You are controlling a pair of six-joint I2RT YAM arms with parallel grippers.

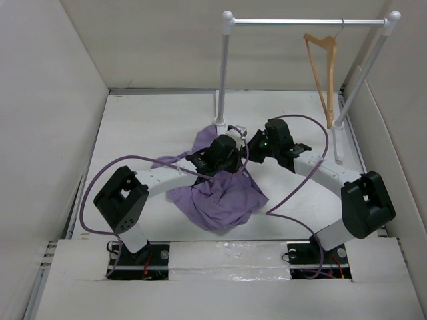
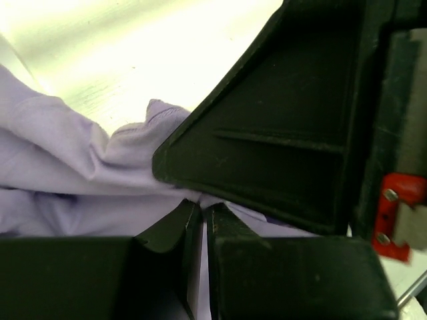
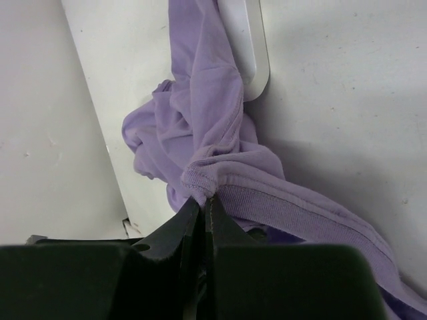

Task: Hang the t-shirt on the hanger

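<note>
The purple t shirt [image 1: 217,200] lies crumpled on the white floor beneath my arms. My left gripper is shut low on the cloth, with fabric around its fingertips; whether any is pinched is hard to tell. My right gripper is shut on a fold of the t shirt [image 3: 200,120], near a ribbed band. The two grippers are close together at the middle in the top view. The wooden hanger [image 1: 331,80] hangs from the rail at the back right, clear of both arms.
The rack's left post [image 1: 223,73] rises just behind the grippers, and its white foot [image 3: 253,73] lies beside the cloth. The rail [image 1: 300,22] spans the back. Bare floor is to the left and right; walls enclose the sides.
</note>
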